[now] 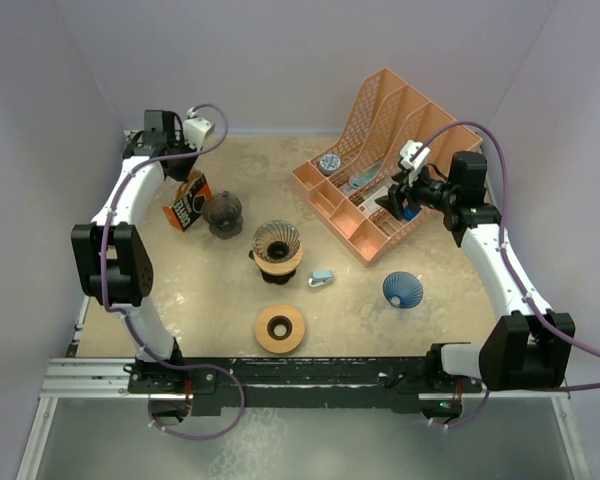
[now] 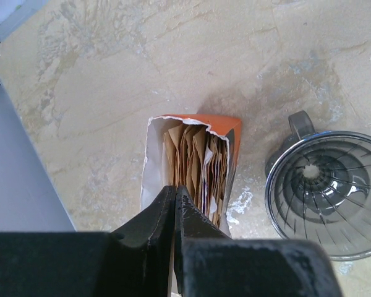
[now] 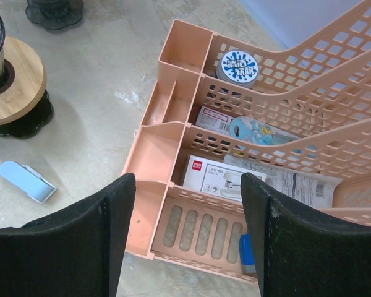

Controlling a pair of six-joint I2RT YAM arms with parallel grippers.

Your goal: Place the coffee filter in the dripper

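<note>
An orange-and-black box [image 1: 188, 205] of brown paper filters [image 2: 191, 154] stands at the back left, open at the top. My left gripper is over the box's near part, fingers closed together at the filters; whether anything thin is between them is hidden. A ribbed dripper [image 1: 278, 240] sits on a wooden ring over a dark base at the centre. My right gripper hangs open over the peach organizer at the right, nothing visibly between its fingers.
A smoky, see-through ribbed dripper [image 1: 223, 214] stands beside the box. A loose wooden ring [image 1: 279, 329], a light blue clip [image 1: 320, 277] and a blue cone [image 1: 402, 290] lie at the front. The peach organizer [image 3: 154, 148] fills the back right.
</note>
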